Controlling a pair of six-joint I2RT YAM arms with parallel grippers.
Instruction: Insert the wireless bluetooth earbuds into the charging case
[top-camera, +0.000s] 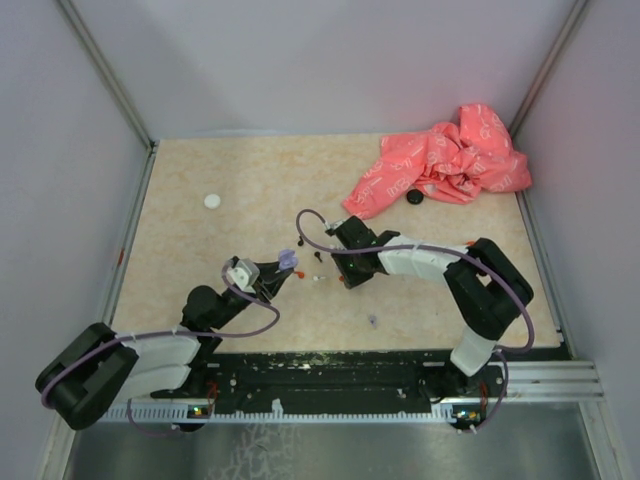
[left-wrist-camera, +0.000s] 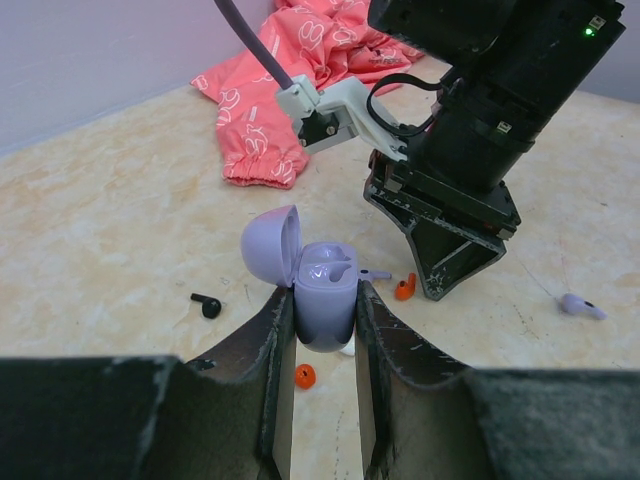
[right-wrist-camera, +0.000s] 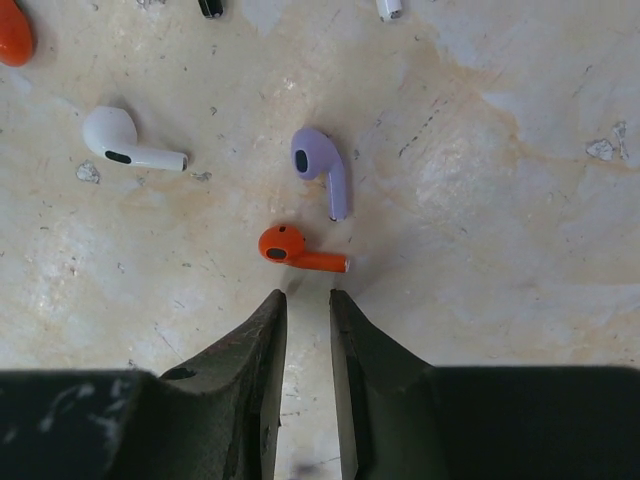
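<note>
A purple charging case (left-wrist-camera: 326, 312), its lid raised, is held upright above the table by my left gripper, which is shut on it. One purple earbud (right-wrist-camera: 318, 158) lies on the table just beyond an orange earbud (right-wrist-camera: 303, 261) in the right wrist view. Close to the orange earbud, on its near side, is my right gripper, partly open with nothing between its fingertips. Another purple earbud (left-wrist-camera: 582, 306) rests alone to the right in the left wrist view. The case's slots are too small to read clearly.
Loose on the table are a white earbud (right-wrist-camera: 112, 136), a black earbud (left-wrist-camera: 208, 306) and another orange one (left-wrist-camera: 305, 376). A white case (top-camera: 212, 201) sits far left, and a black case (top-camera: 415, 196) is by the crumpled red cloth (top-camera: 450, 155). The front right table is mostly clear.
</note>
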